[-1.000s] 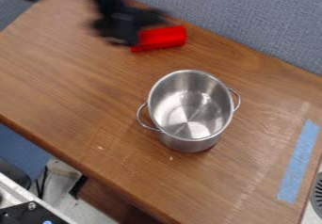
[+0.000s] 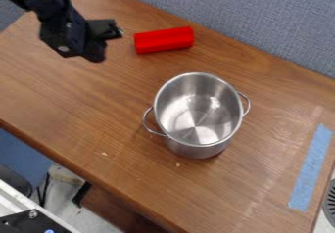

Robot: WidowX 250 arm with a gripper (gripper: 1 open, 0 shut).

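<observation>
My black gripper [image 2: 92, 49] hangs over the upper left of the wooden table, left of a red cylinder [image 2: 164, 39] that lies on its side at the back. It looks shut, with nothing visible between its fingers, though its tips are blurred. An empty steel pot [image 2: 197, 119] with two wire handles stands upright right of the middle.
A strip of blue tape [image 2: 311, 166] lies near the right edge of the table. A grey padded wall [image 2: 268, 26] runs along the back. The left and front of the tabletop are clear; cables show beyond the lower-left edge.
My gripper is further left and slightly lower in the view than a second ago, clear of the red cylinder. The pot and cylinder look unmoved.
</observation>
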